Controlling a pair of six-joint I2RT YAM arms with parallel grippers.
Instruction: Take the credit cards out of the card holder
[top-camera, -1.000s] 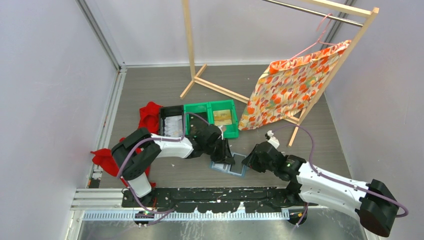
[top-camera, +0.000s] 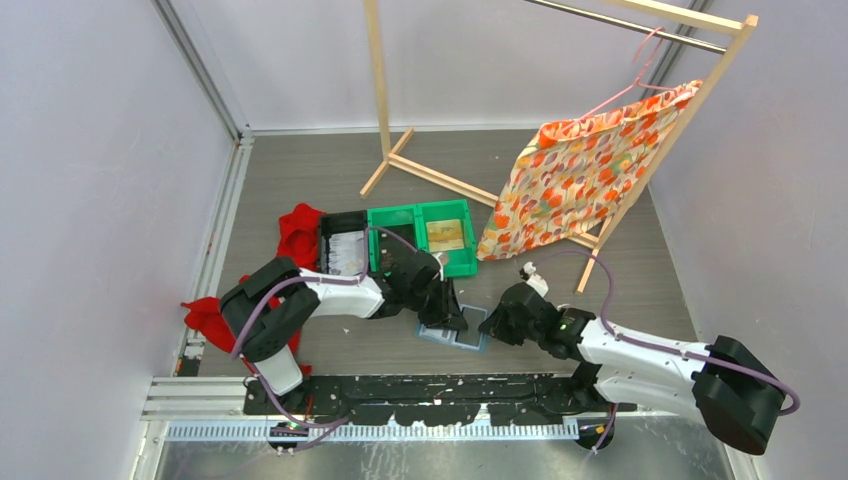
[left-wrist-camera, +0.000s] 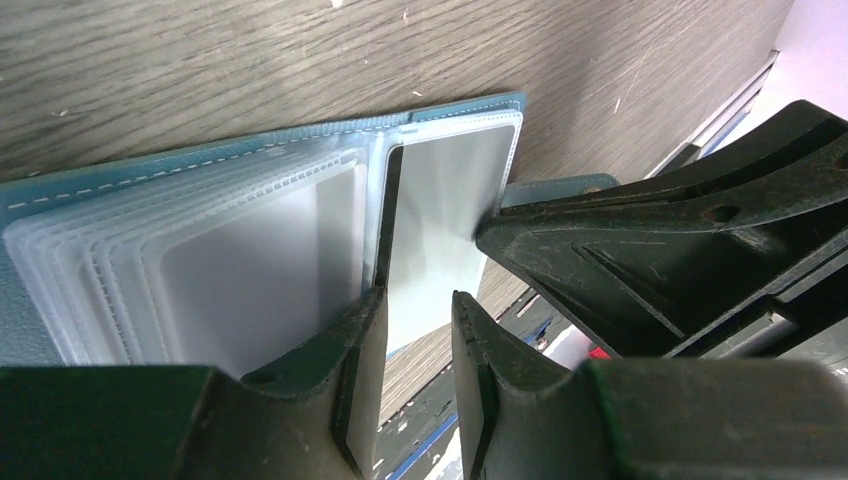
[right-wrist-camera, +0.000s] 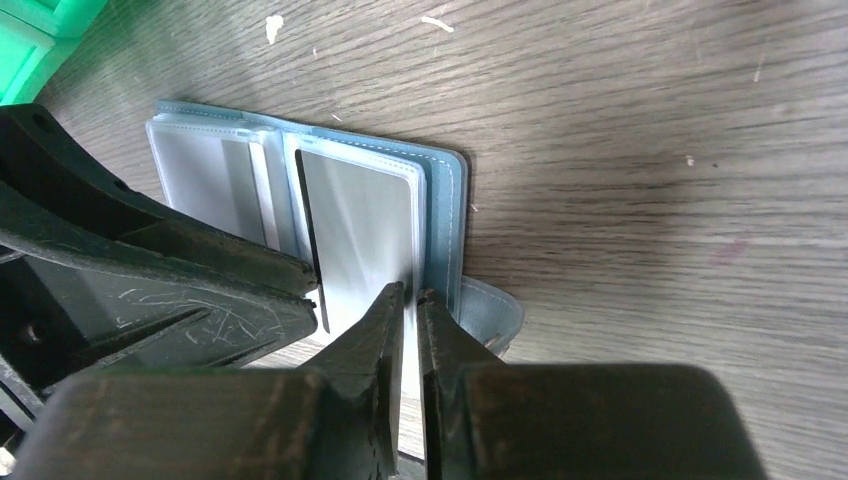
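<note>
The blue card holder (top-camera: 472, 346) lies spread on the table between my two grippers. Stacked clear sleeves (left-wrist-camera: 255, 260) fill its left half. In its right half, a clear pocket holds a pale grey card (left-wrist-camera: 445, 205) with a dark line along one edge. My left gripper is open over the middle of the holder, near the card's dark edge, with nothing gripped. At the pocket's outer edge stands my right gripper, its fingertips almost together. Whether the pocket's edge is caught between them cannot be told. The card's lower end is hidden by the fingers.
A green divided box (top-camera: 470, 262) and a black tray (top-camera: 322, 250) stand behind the left arm. Red cloth (top-camera: 298, 236) lies at the left. A wooden rack with patterned fabric (top-camera: 590, 175) rises behind the right arm. Bare table lies right of the holder.
My right gripper has shifted slightly left, and its arm has drawn in a little. The holder has moved very slightly left. My left arm is nearly still.
</note>
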